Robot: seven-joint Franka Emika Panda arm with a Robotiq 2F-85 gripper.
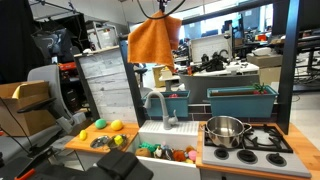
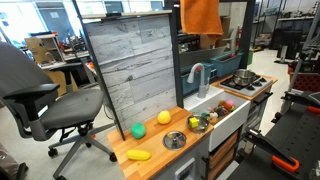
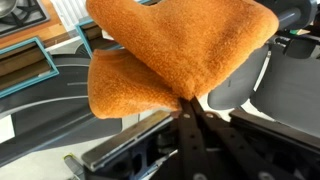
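Observation:
An orange cloth (image 1: 153,42) hangs in the air above the left side of the sink (image 1: 168,138). Its upper end is pinched by my gripper, which is shut. Seen close in the wrist view, the cloth (image 3: 175,50) spreads from the fingertips and covers much of the scene beneath. From the second exterior side, the cloth (image 2: 200,17) shows at the top edge, just right of the white panel, with the gripper out of frame.
A steel pot (image 1: 226,130) stands on the grey stove (image 1: 255,147). The faucet (image 1: 160,106) rises behind the sink, which holds several colourful items. Toy produce, including a yellow banana (image 2: 139,155), lies on the wooden counter. A white plank panel (image 2: 133,75) stands behind.

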